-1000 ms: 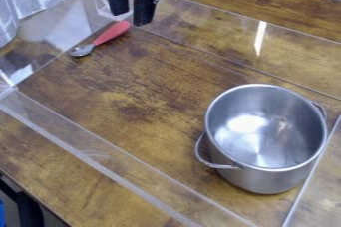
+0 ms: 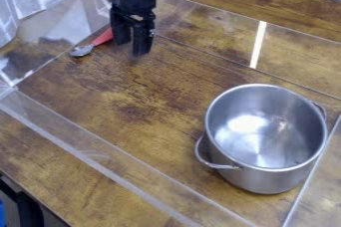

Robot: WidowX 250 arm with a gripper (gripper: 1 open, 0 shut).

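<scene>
My black gripper hangs at the upper middle, low over a spoon with a red handle and a metal head lying on the wooden table. The gripper partly covers the handle's upper end; whether its fingers are open or touch the spoon I cannot tell. A large steel pot with side handles stands at the lower right.
Clear plastic panels or strips edge the work area on several sides. The middle of the wooden table is bare. A pale crinkled sheet lies at the upper left.
My gripper has come down and toward the viewer, over the spoon's red handle. The spoon and pot show no clear movement.
</scene>
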